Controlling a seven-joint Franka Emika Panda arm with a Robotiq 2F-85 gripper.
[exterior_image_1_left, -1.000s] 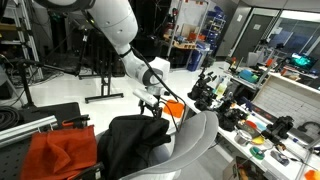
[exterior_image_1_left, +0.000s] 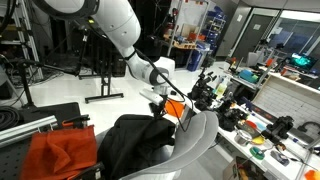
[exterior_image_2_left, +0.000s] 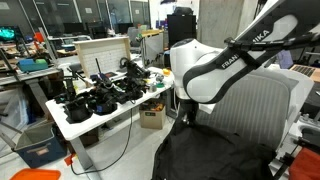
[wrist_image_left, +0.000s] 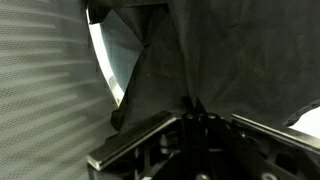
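Observation:
A black cloth (exterior_image_1_left: 135, 142) lies draped over the light grey mesh chair (exterior_image_1_left: 197, 143). In exterior view 2 the cloth (exterior_image_2_left: 215, 155) spreads in loose folds over the seat, its upper edge rising toward the white arm's gripper (exterior_image_2_left: 184, 114). My gripper (exterior_image_1_left: 166, 99) is at the cloth's far upper edge. From the wrist, dark fabric (wrist_image_left: 250, 60) fills most of the view, and a fold runs straight to the closed fingertips (wrist_image_left: 190, 106). The gripper appears shut on this cloth, though the pinched part itself is hard to make out.
Beside the black cloth is a red-orange cloth (exterior_image_1_left: 60, 152). Grey chair mesh (wrist_image_left: 45, 80) borders the wrist view's left side. Behind stands a white table (exterior_image_2_left: 90, 122) with black devices (exterior_image_2_left: 105, 95); a cardboard box (exterior_image_2_left: 152, 114) and a blue bin are near it.
My gripper has moved right and slightly up in exterior view 1. The cloth's upper edge has shifted right along with it.

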